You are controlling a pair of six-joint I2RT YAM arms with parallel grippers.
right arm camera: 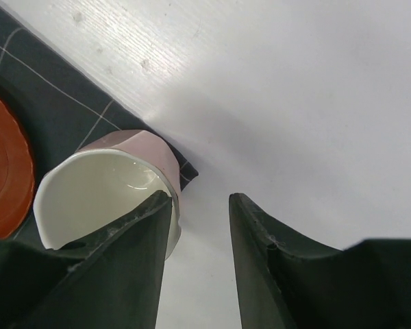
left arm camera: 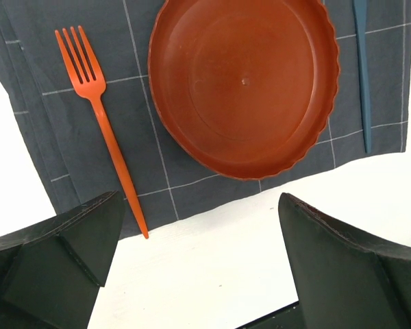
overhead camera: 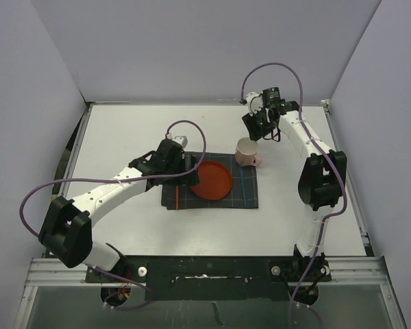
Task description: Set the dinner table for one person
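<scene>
On the dark gridded placemat [overhead camera: 222, 202] lie an orange fork [left arm camera: 113, 147], an orange scalloped plate [left arm camera: 240, 96] and a blue utensil [left arm camera: 363, 82]. A pink cup [right arm camera: 109, 188] with a cream inside stands at the mat's back right corner, beside the plate. My right gripper is part open just over the cup's rim; one finger overlaps the rim in view, the other is outside, over bare table. My left gripper is open above the near left part of the mat, nothing between its fingers.
The white table [overhead camera: 116, 130] is clear around the mat, at the back left and along the front. Grey walls bound the back and sides.
</scene>
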